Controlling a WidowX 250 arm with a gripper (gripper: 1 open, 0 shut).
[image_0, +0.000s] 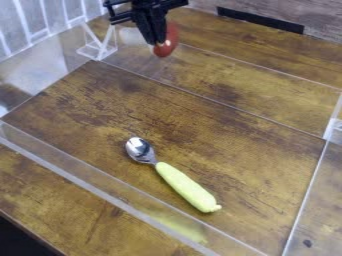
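The black robot gripper (154, 25) hangs at the top of the camera view, partly cut off by the upper edge. Just below it is a red, rounded object (166, 45); whether it is held or lies behind the fingertips is too small to tell. A spoon with a metal bowl (140, 150) and a pale yellow-green handle (187, 187) lies diagonally on the wooden table (80, 120), well away from the gripper.
Clear plastic walls (321, 180) run around the work area, with a white bracket (100, 40) at the upper left. The right of the table is bare wood.
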